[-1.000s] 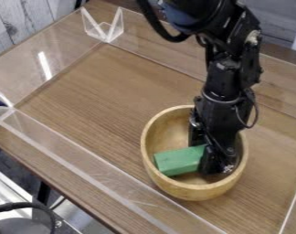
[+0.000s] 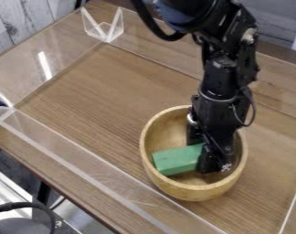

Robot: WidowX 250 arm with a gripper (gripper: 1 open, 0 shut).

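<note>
A tan round bowl (image 2: pixel 194 187) sits on the wooden table at the right front. Inside it lies a green block (image 2: pixel 175 162), tilted, toward the bowl's left. My black gripper (image 2: pixel 206 157) reaches down from the top into the bowl, shut on the green block's right end; its fingertips are partly hidden by the dark arm and the block.
The wooden table (image 2: pixel 96 101) is clear to the left of the bowl. A transparent plastic piece (image 2: pixel 101 29) stands at the back left. Cables lie at the lower left edge.
The arm and green block have shifted only very slightly within the bowl; little else differs.
</note>
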